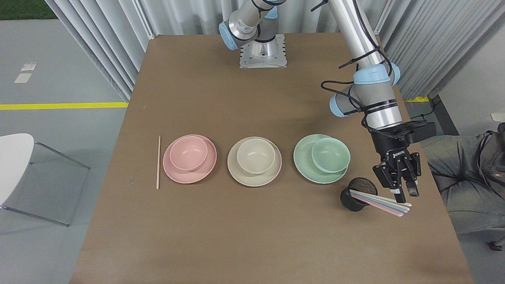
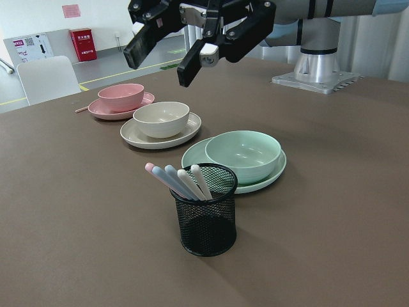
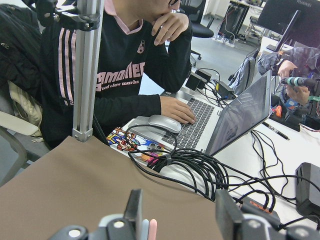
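A black mesh holder (image 2: 208, 227) with several pink, blue and white chopsticks (image 1: 381, 202) stands at the table's right. My gripper (image 1: 404, 193) hangs over it, its fingers apart with nothing held between them; in the left view it (image 2: 160, 61) is above the holder, and in the wrist view chopstick tips show low between the fingers. A lone pink chopstick (image 1: 158, 162) lies left of the pink bowl (image 1: 188, 151) on its plate. Cream (image 1: 255, 154) and green (image 1: 330, 154) bowls sit on matching plates.
The brown table (image 1: 265, 236) is clear in front and behind the dishes. A white chair (image 1: 14, 161) stands off the left. A seated person, laptop and cable coils are beyond the right edge, with a metal post at the table's edge in the wrist view.
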